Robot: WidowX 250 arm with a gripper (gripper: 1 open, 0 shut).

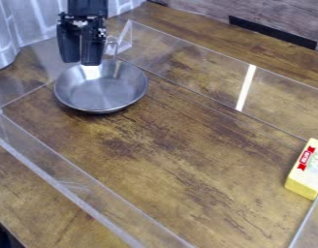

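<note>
My black gripper (pixel 82 50) hangs at the upper left, over the back rim of a shallow steel bowl (pixel 102 95). It appears open, with dark fingers pointing down. Whether anything sits just behind them is hard to make out. The bowl rests on the wooden table (pixel 174 174). A yellow box (pixel 305 172) with a red and white label lies at the far right edge.
Clear plastic walls or strips run along the back, the right and the lower left of the work area. A pale folded curtain hangs at the far left. The middle and front of the table are clear.
</note>
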